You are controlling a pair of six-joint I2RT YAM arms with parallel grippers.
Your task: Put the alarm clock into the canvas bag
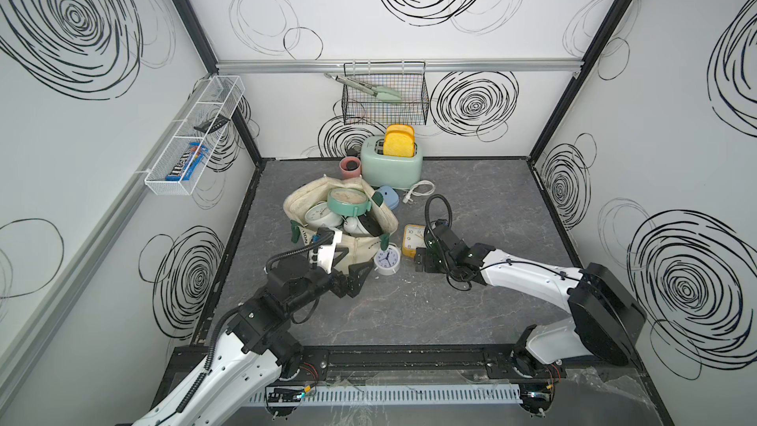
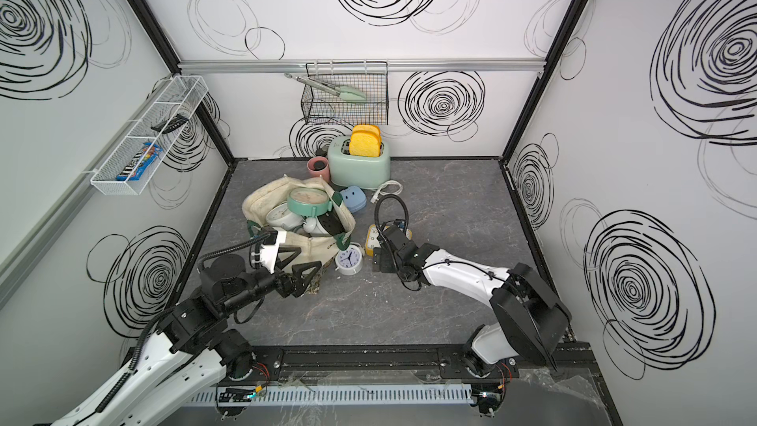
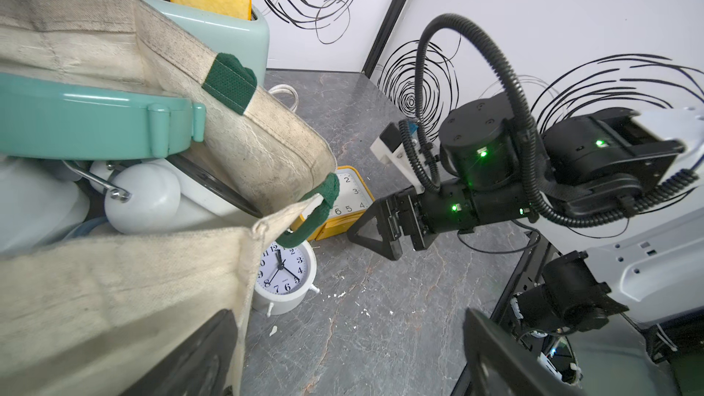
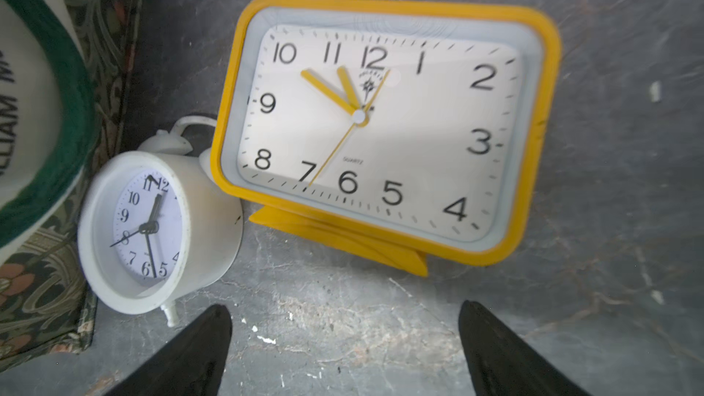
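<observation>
A canvas bag (image 1: 362,251), cream with green handles, stands open left of the table's middle and is packed with household things. Against its right side is a small round white alarm clock (image 2: 348,260). Just right of that sits a yellow rectangular alarm clock (image 4: 396,132), its dial facing my right wrist camera. My right gripper is open close to the yellow clock, with nothing between its fingers. Over the front of the bag my left gripper (image 1: 357,274) also stands open and empty; in its wrist view the bag's edge lies near one finger (image 3: 198,359).
Inside the bag a round teal clock (image 1: 348,202) rests on top. Behind it are a mint toaster (image 1: 392,165) with yellow bread, a pink cup (image 1: 350,166) and a blue object (image 1: 387,196). Bare table (image 1: 489,197) lies at the back right.
</observation>
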